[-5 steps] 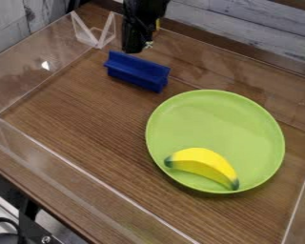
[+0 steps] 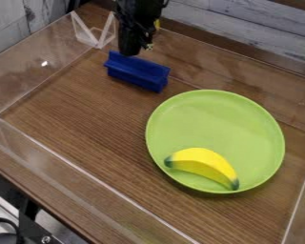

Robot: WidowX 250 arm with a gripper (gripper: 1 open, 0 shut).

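Note:
My black gripper (image 2: 131, 41) hangs at the top of the view, just above and behind a blue block (image 2: 136, 71) that lies on the wooden surface. Whether its fingers are open or shut is hard to see; nothing clearly shows held in it. A small yellow thing is partly hidden behind the arm. A yellow banana (image 2: 204, 165) lies on a green plate (image 2: 216, 123) at the right.
Clear plastic walls (image 2: 26, 68) border the wooden surface (image 2: 85, 124). A white-edged clear piece stands at the back left, beside the gripper. The left middle and front of the surface are free.
The gripper has shifted very slightly at the top of the view. The block, plate and banana have not moved.

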